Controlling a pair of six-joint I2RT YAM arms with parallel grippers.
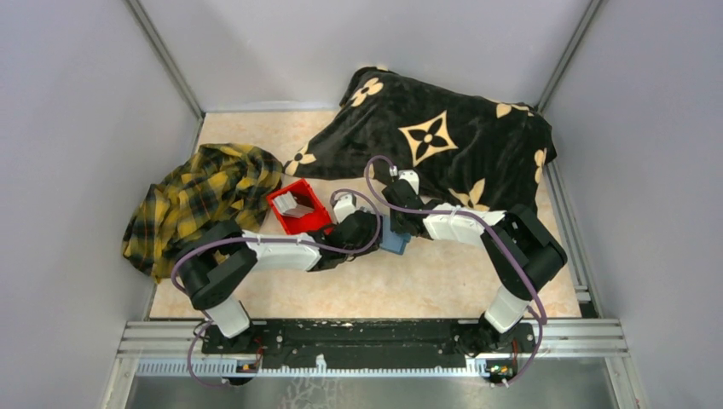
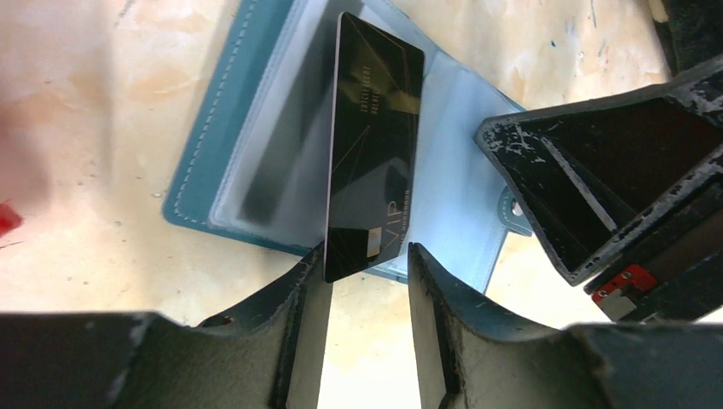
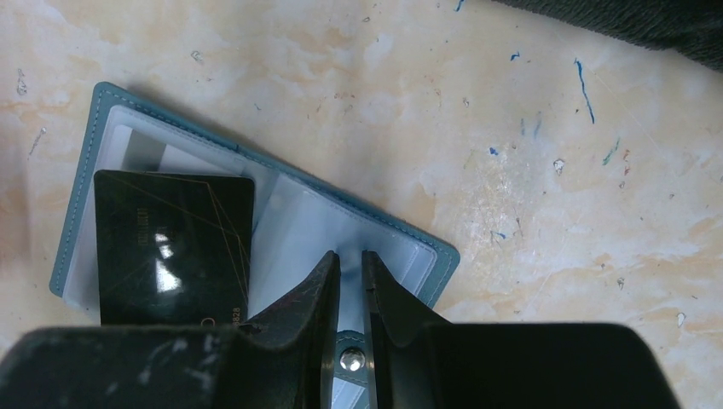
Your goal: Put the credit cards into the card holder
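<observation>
The blue card holder lies open on the table beneath both grippers, its clear sleeves showing in the left wrist view. A black card lies at an angle over a sleeve; whether it is inside cannot be told. My left gripper is at the card's lower edge, fingers slightly apart; whether it grips the card is unclear. My right gripper is over the clear sleeve right of the card, fingertips a narrow gap apart with nothing visible between them.
A red box with white items sits left of the holder. A plaid cloth lies at left, a black patterned blanket at the back. The front table is clear.
</observation>
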